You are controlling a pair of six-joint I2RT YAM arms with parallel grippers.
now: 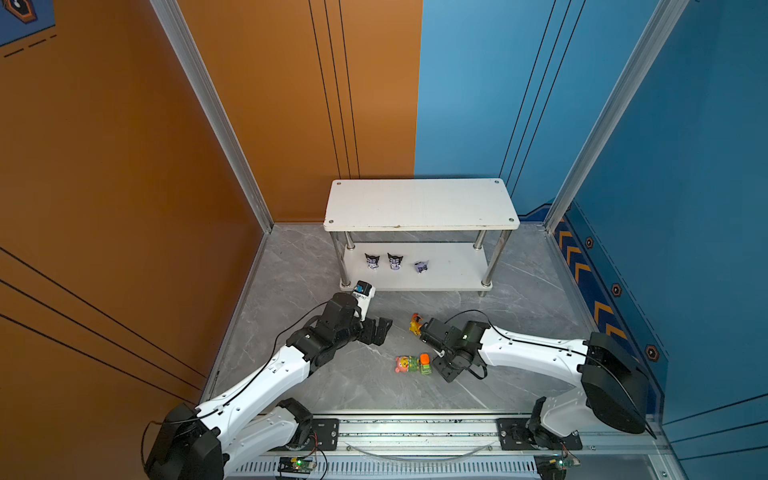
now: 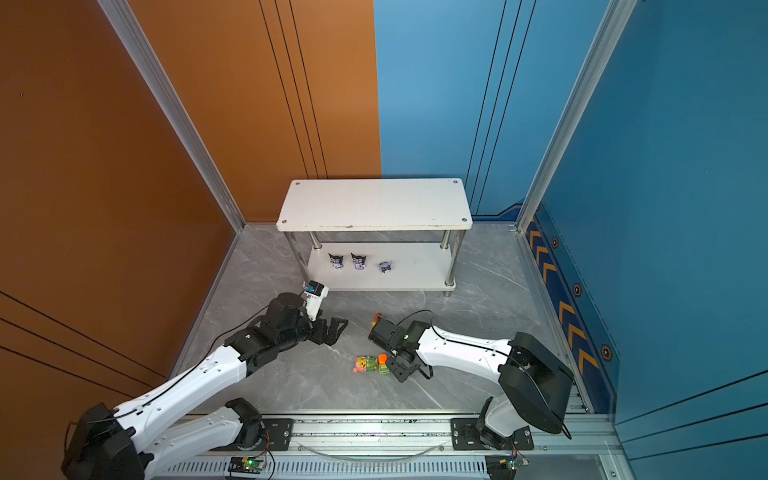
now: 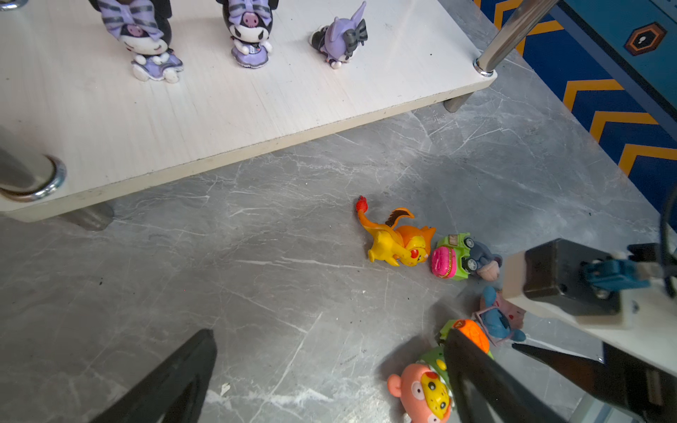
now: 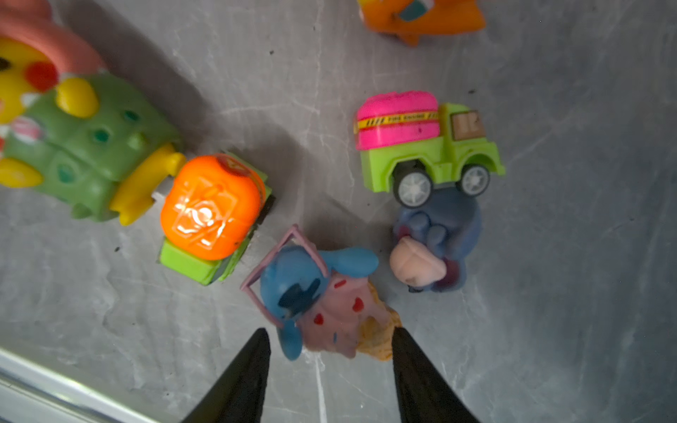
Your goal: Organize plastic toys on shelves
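Observation:
In the right wrist view my open right gripper is over the blue toy with pink body [image 4: 338, 310], its fingertips either side of the toy's lower edge. Close by lie a grey-blue toy [image 4: 451, 222], a green truck with pink load [image 4: 409, 130], an orange-topped truck [image 4: 211, 208] and a green-bodied toy with a pink-and-yellow head [image 4: 98, 134]. The yellow-orange toy [image 3: 398, 239] is beyond them. My left gripper stands open above bare floor. Several purple-and-black toys, one of them this figure [image 3: 246, 31], are on the lower shelf [image 3: 296, 91].
The upper shelf board [image 1: 420, 204] is bare. Metal posts [image 1: 497, 256] hold up the shelf's corners. On the lower board, the right part is clear. Grey floor [image 1: 320, 384] lies open to the left of the toys.

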